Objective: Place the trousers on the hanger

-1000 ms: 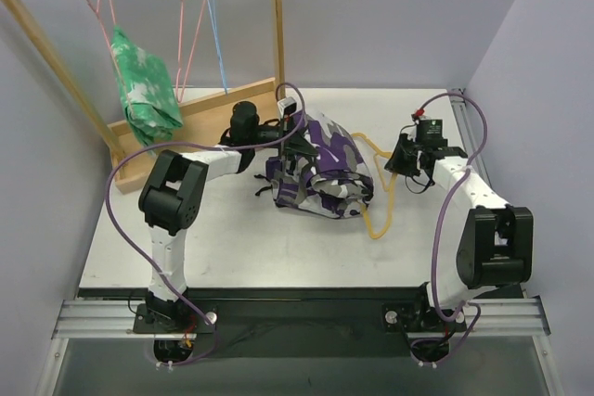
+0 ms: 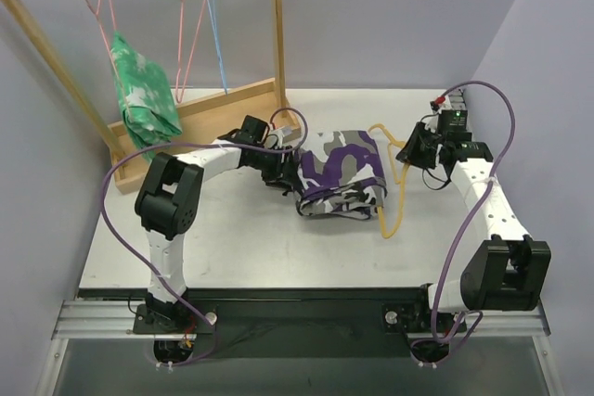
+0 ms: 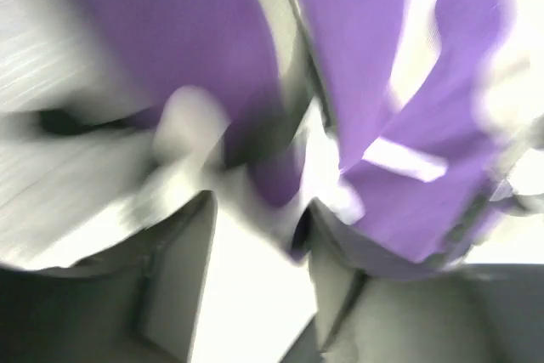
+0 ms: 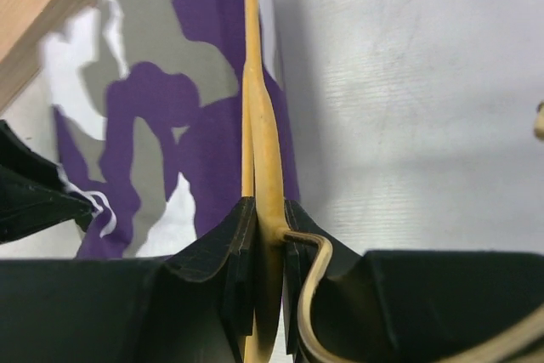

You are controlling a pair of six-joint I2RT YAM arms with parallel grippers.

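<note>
The trousers [image 2: 339, 169], purple, grey and white camouflage, lie bunched and folded in the middle of the table. A yellow hanger [image 2: 401, 206] reaches their right side, its lower end lying along the cloth. My right gripper is shut on the hanger near its hook. At the left edge of the trousers is my left gripper [image 2: 290, 173]. In the left wrist view its fingers [image 3: 183, 252] stand apart, with the blurred purple cloth [image 3: 391, 125] just beyond; whether any fabric is between the tips is unclear.
A wooden rack [image 2: 200, 127] stands at the back left. From it hang a green garment [image 2: 144, 95], pink hangers [image 2: 190, 44] and a blue hanger [image 2: 216, 34]. The front of the white table [image 2: 278, 257] is clear.
My right gripper has moved right with the hanger. The trousers have shifted right and lie flatter, their left part drawn in. My left gripper has lowered toward the front and opened somewhat.
</note>
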